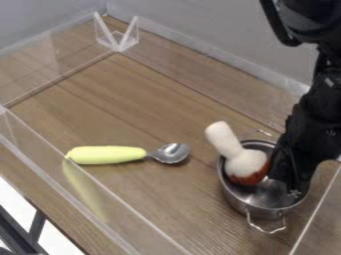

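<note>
A steel pot with wire handles stands at the right of the wooden table. In it leans a toy mushroom with white stem and red-brown cap, its stem rising over the rim toward the upper left. My black gripper reaches in from the right, low over the pot beside the toy mushroom; its fingertips are hard to make out, and whether it is open or shut cannot be seen.
A yellow-handled metal spoon lies at the left middle. Clear plastic walls border the table, with a small clear bracket at the back left. The middle is clear.
</note>
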